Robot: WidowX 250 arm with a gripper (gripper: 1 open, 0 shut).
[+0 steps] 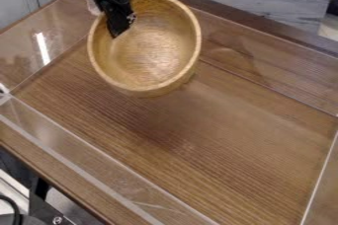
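A wooden bowl (pixel 150 51) is held up over the wooden table, tilted so its inside faces the camera. My black gripper (pixel 117 20) comes in from the top and is shut on the bowl's upper left rim. The fingertips are partly hidden by the dark mechanism and the rim.
The bare wooden table (pixel 211 160) fills most of the view, free to the right and below the bowl. A clear raised edge runs along the lower left. Grey boards stand behind, and a small pale object sits behind the gripper, too hidden to identify.
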